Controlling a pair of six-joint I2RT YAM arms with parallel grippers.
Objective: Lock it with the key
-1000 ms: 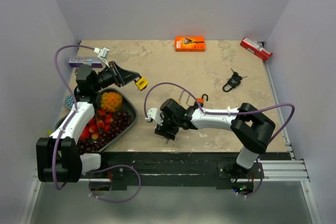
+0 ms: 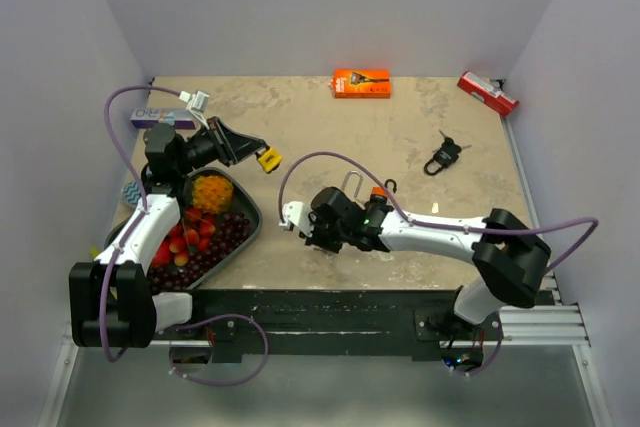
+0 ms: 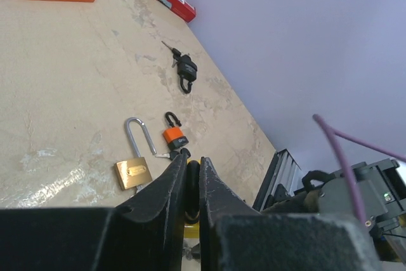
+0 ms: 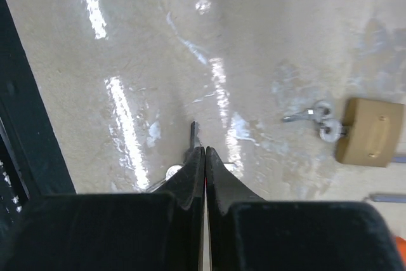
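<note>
A yellow padlock (image 2: 269, 159) hangs above the table at the left of the top view, with my left gripper (image 2: 261, 150) shut on it. In the left wrist view its yellow edge (image 3: 191, 230) shows beneath the fingers, and a black part is pinched between them. My right gripper is shut above the table's front area. Directly below and partly behind its fingertips lie loose keys (image 4: 194, 132), partly hidden by the fingers. No key clearly shows between these fingers.
A brass padlock (image 3: 133, 172) with its own keys (image 4: 325, 120) and an orange padlock (image 3: 175, 136) lie near the right arm. Farther off are a black lock (image 2: 443, 155), an orange box (image 2: 361, 83) and a red box (image 2: 488, 94). A fruit bowl (image 2: 257, 215) stands under the left arm.
My right arm has shifted to the right, its forearm now covering the brass padlock's body in the top view. The left arm and the yellow padlock have stayed still.
</note>
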